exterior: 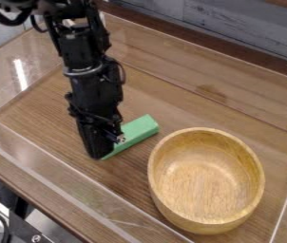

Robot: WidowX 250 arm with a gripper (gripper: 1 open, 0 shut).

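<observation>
My black gripper point(98, 140) points down from the upper left onto the wooden tabletop, its tip at the left end of a green block point(136, 133). The block lies flat and diagonal, partly hidden behind the gripper. The fingertips are dark and close together; I cannot see anything held between them.
A cream oval container point(204, 180) stands to the right of the block, close to it. The table point(210, 66) is clear at the back and on the left. Dark cables lie at the bottom left corner.
</observation>
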